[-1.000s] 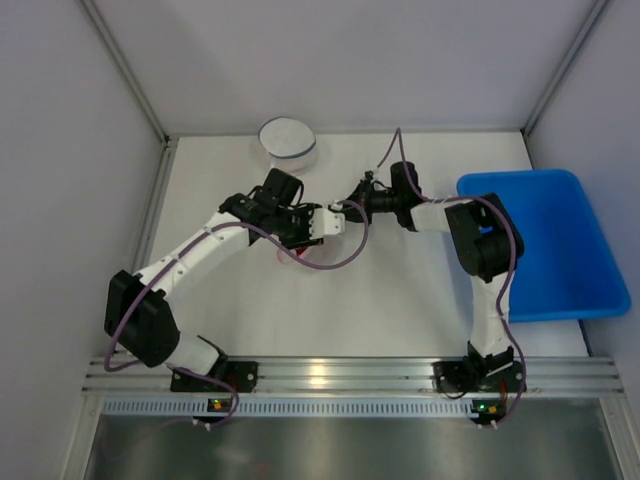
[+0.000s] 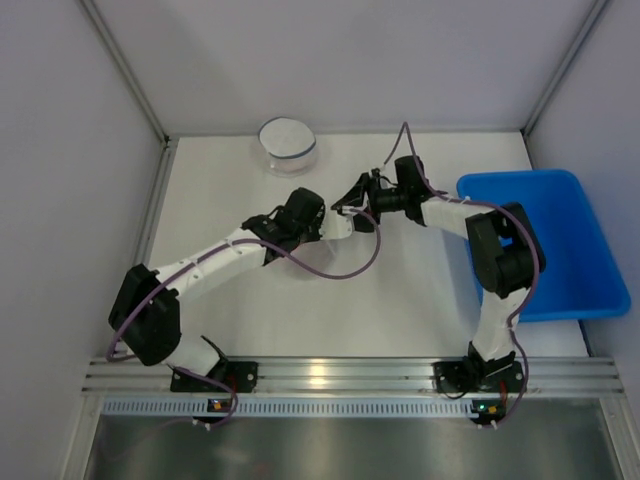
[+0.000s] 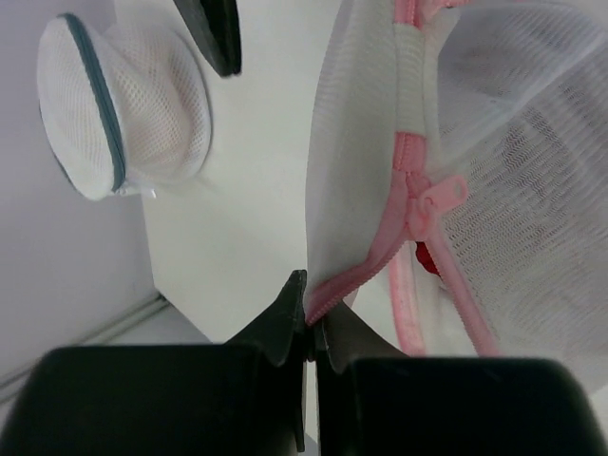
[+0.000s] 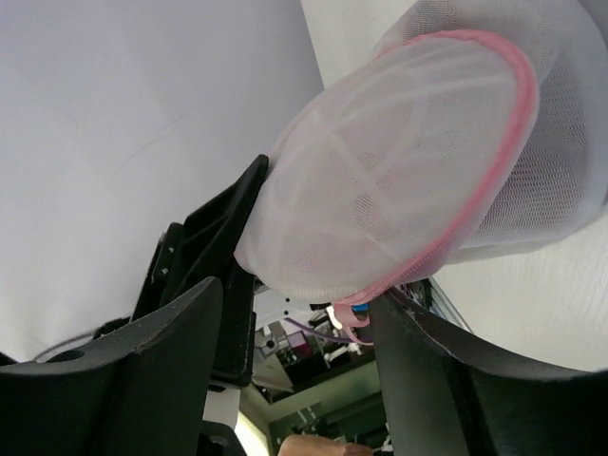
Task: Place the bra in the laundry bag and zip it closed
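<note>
A white mesh laundry bag point(image 3: 522, 190) with pink zip trim hangs between my grippers at the table's centre. My left gripper is shut on its pink-edged opening; the zip pull point(image 3: 439, 198) dangles beside it, and a sliver of red fabric point(image 3: 427, 258), likely the bra, shows inside. In the right wrist view the bag's mesh point(image 4: 380, 171) lies across my right gripper, which looks part open around the bag's edge; whether it grips the mesh is unclear.
A second white mesh bag point(image 2: 287, 142) with blue trim stands at the back of the table point(image 2: 210, 310). A blue bin point(image 2: 570, 250) fills the right side. The front of the table is clear.
Both arms have shifted around the bag in the top view, the right one a little toward the front right. Less of the red fabric shows from above.
</note>
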